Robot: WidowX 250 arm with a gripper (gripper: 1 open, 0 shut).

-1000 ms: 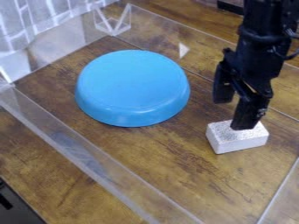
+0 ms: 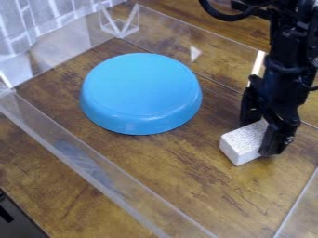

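My black gripper (image 2: 267, 119) is low at the right of the camera view, its fingers down around the upper right part of a white speckled block (image 2: 239, 147). Whether the fingers press on the block or only stand around it, I cannot tell; the far finger is partly hidden.
A blue upturned round bowl or dish (image 2: 140, 90) lies to the left on the wooden surface (image 2: 149, 172). Clear panels edge the area. A white curtain-like cloth (image 2: 37, 28) is at the top left. The wood below the bowl is bare.
The gripper has moved down and a little right onto the block. The block's visible part is partly covered by the fingers now; the blue bowl has not moved.
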